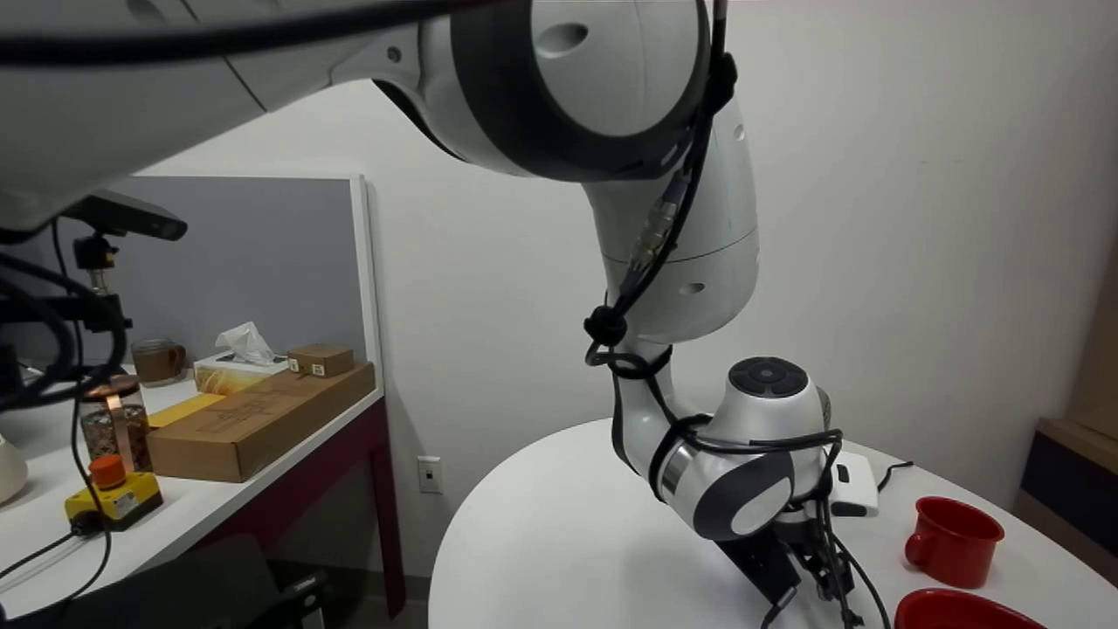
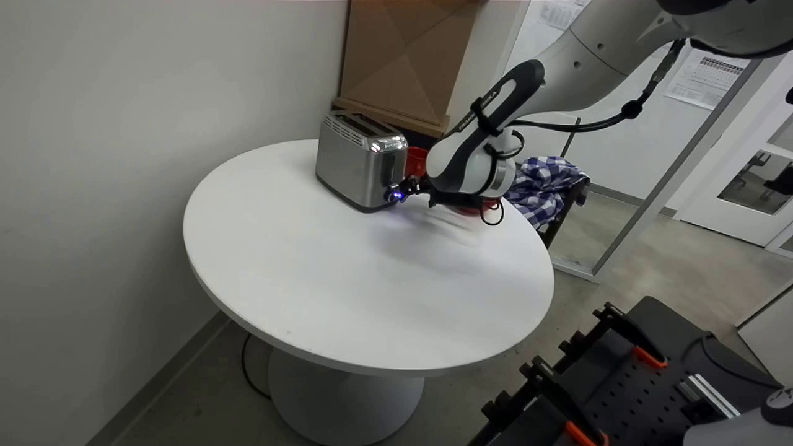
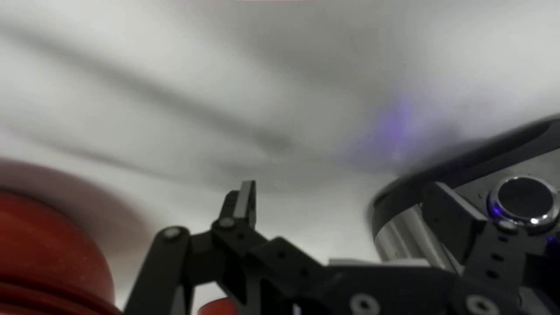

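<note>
A silver toaster (image 2: pixel 349 160) stands on the round white table (image 2: pixel 312 260), its near end facing my gripper (image 2: pixel 416 192). In the wrist view the fingers are wide apart with bare table showing between them, so the gripper is open. One finger (image 3: pixel 451 218) overlaps the end of the toaster, beside a round dark knob (image 3: pixel 525 198) with a shiny ring; whether they touch cannot be told. The other finger (image 3: pixel 245 204) is over the table. In exterior view 1 the gripper (image 1: pixel 802 571) points down close to the tabletop, and the arm hides most of the toaster.
A red mug (image 1: pixel 954 542) and a red bowl (image 1: pixel 959 610) stand close to the gripper on the right. Behind the arm sits a white object (image 1: pixel 854 484) with a black cord. Open tabletop (image 1: pixel 555 524) lies to the left.
</note>
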